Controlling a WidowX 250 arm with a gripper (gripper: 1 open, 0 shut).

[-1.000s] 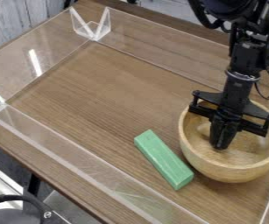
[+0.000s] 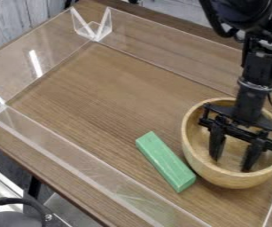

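Note:
My gripper reaches down from the upper right into a tan bowl at the lower right, its fingers inside the rim. Whether anything is between the fingers is hard to see. A green block lies on the wooden table just left of the bowl.
The wooden table is mostly bare to the left and back. Clear plastic panels run along its front edge, and a clear plastic piece stands at the back left. Dark equipment is at the lower left.
The gripper has shifted down and to the right within the bowl compared with a second ago, and its fingers appear further apart.

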